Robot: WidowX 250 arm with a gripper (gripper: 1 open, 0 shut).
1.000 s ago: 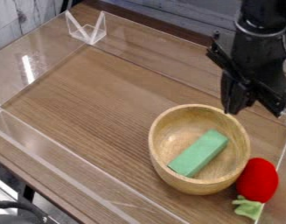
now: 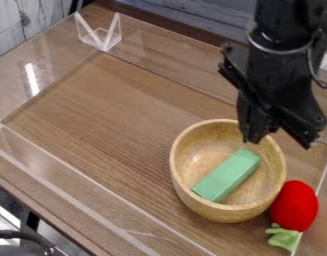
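Note:
The black gripper point(image 2: 257, 128) hangs at the upper right, just above the back of a wooden bowl point(image 2: 193, 147). Its fingers look shut, with nothing visible between them. Inside the bowl lies a green rectangular block point(image 2: 229, 175). To the bowl's right is a red object with a green leafy end point(image 2: 294, 206), like a plush vegetable or fruit.
A clear plastic item point(image 2: 96, 30) sits at the back left. The left and middle of the wooden table point(image 2: 86, 120) are open. The table's edge runs along the lower left.
The arm has come slightly forward and down toward the bowl. The bowl and the objects around it look unmoved.

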